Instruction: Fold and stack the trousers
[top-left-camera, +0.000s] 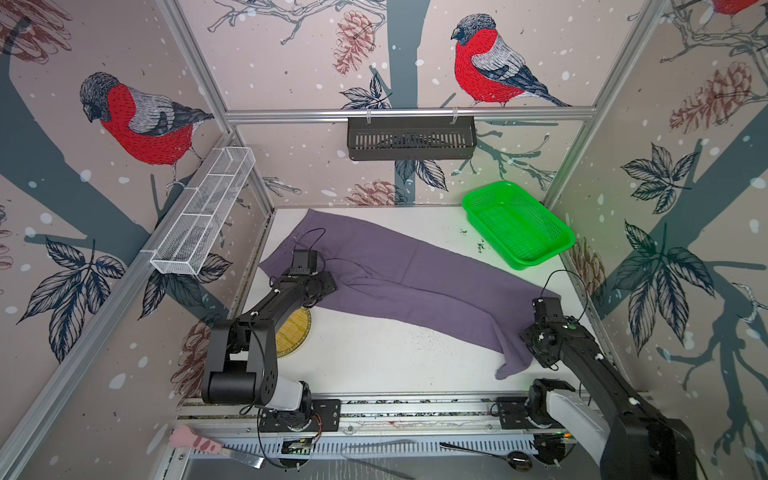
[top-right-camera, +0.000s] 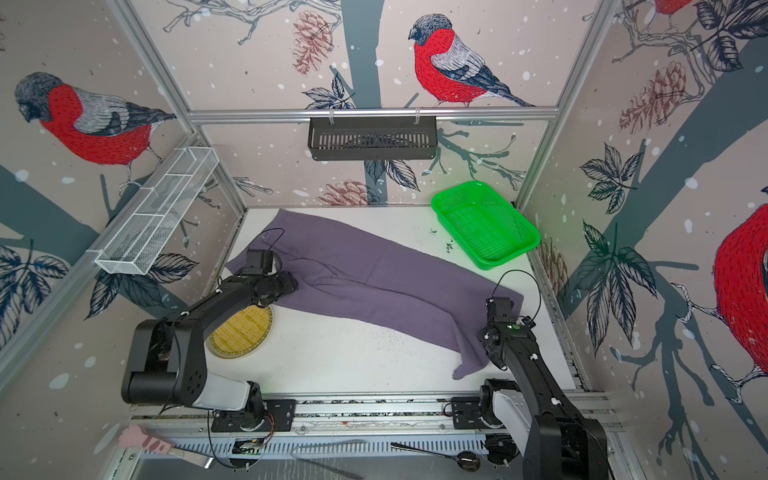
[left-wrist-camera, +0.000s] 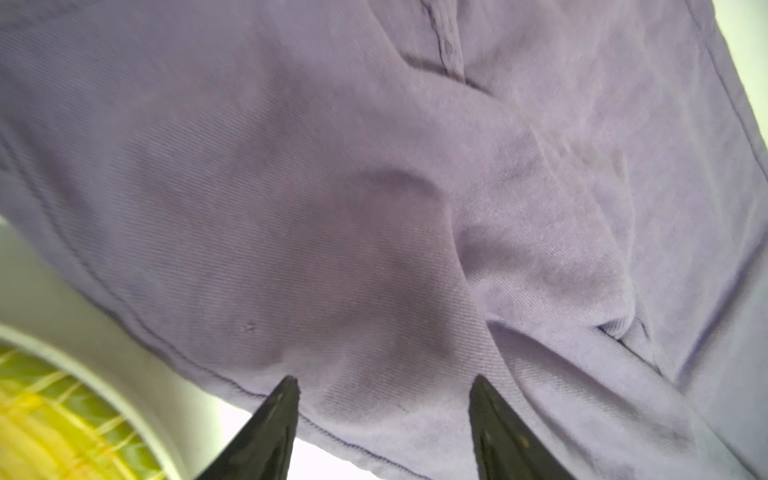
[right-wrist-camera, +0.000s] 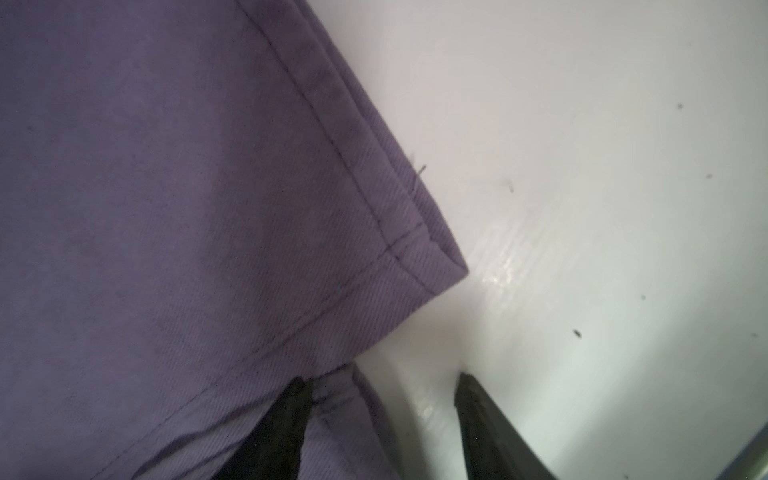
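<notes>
Purple trousers (top-left-camera: 416, 268) lie spread slantwise across the white table, from the back left to the front right, with creases along the middle. Over their left part hovers my left gripper, open, with its fingers apart above the near edge and no cloth visibly gripped. At the right end, the hemmed corner of one leg (right-wrist-camera: 392, 240) shows in the right wrist view, and a second hem (right-wrist-camera: 344, 400) lies partly below it. My right gripper is part open beside that lower hem; the left-hand finger (right-wrist-camera: 280, 432) overlaps the cloth, the other is over bare table.
A green basket (top-left-camera: 520, 224) stands at the back right. Near the left arm is a round yellow plate (top-right-camera: 240, 332), close to the trousers' near edge. The table's front middle (top-left-camera: 384, 352) is bare.
</notes>
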